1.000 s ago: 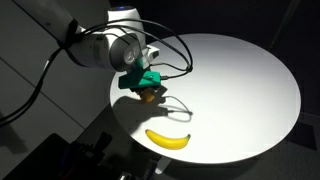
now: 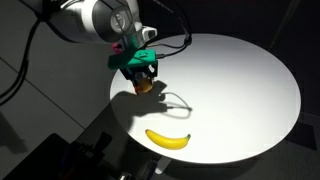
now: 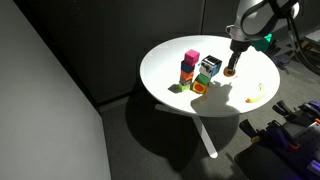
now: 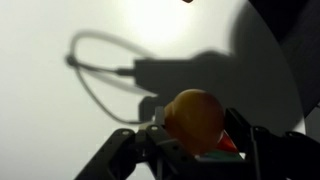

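Note:
My gripper (image 2: 141, 74), with green parts by its fingers, is shut on a round orange object (image 4: 195, 118). In the wrist view this object sits between the two dark fingertips and covers much of what lies behind it. Exterior view 2 shows the orange object (image 3: 229, 72) below the gripper, over the right half of the white round table (image 3: 163, 62). It appears held off the surface, though the exact height is hard to tell. A yellow banana (image 2: 168, 140) lies apart from it near the table's edge.
Stacked coloured blocks (image 3: 188, 68) stand to the left of the gripper in exterior view 2, beside a blue-and-white box (image 3: 210, 66). The arm mostly hides them in exterior view 1. In that view, the table's right side is bare.
The gripper has risen and shifted slightly left in exterior view 1, carrying the orange object with it. The banana has stayed put.

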